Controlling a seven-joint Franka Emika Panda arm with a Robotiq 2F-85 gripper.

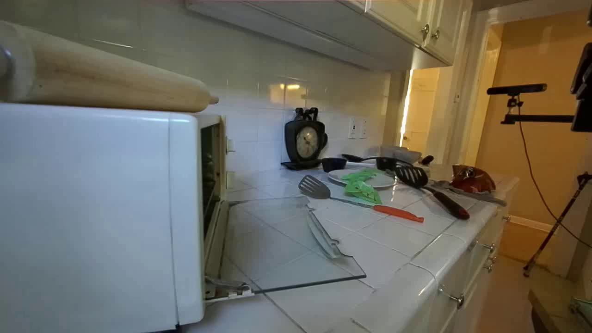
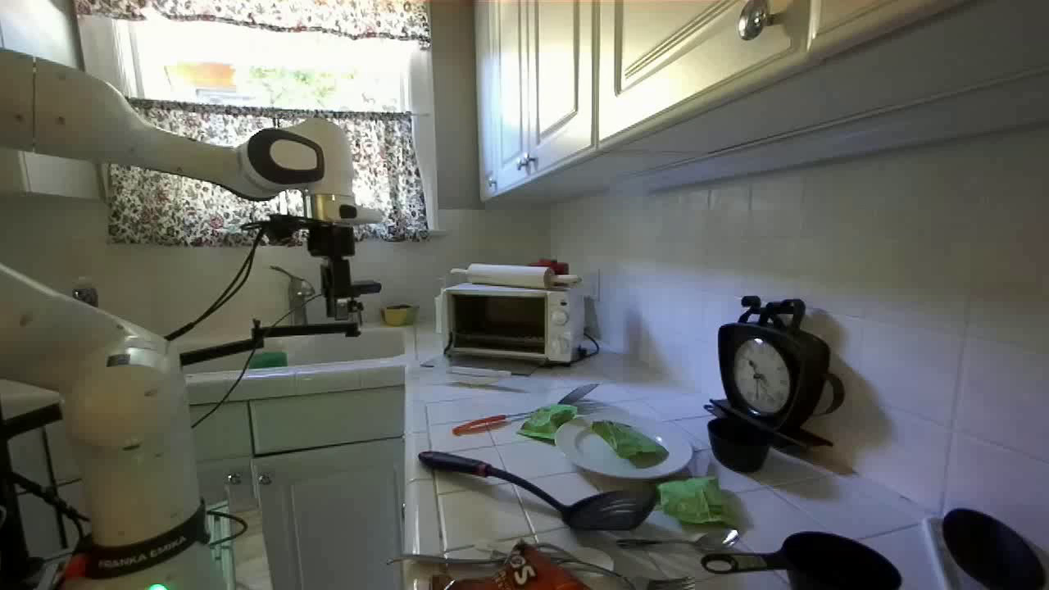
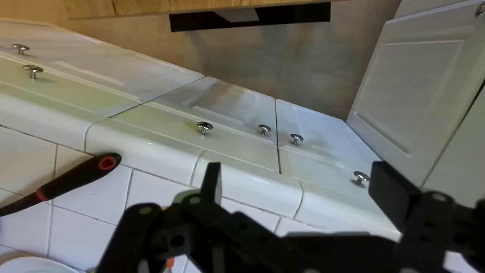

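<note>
My gripper stands open above the counter's front edge, with nothing between its two black fingers. In exterior view 2 the gripper (image 2: pixel 356 295) hangs high on the left, apart from everything on the counter. Three green packets lie there: one packet (image 2: pixel 547 422) by the orange-handled turner (image 2: pixel 482 424), another packet (image 2: pixel 621 438) on the white plate (image 2: pixel 580 454), the third packet (image 2: pixel 694 501) to the plate's right. A black slotted turner (image 2: pixel 607 510) lies nearby; its handle (image 3: pixel 79 175) shows at left in the wrist view.
The white toaster oven (image 1: pixel 89 216) has its glass door (image 1: pixel 277 244) lowered over the counter, and a rolling pin (image 1: pixel 111 75) lies on top. A black clock (image 2: pixel 764 378), black cups and a red-brown bag (image 1: pixel 472 180) take up other counter space. Cabinets (image 2: pixel 688 59) overhang the back.
</note>
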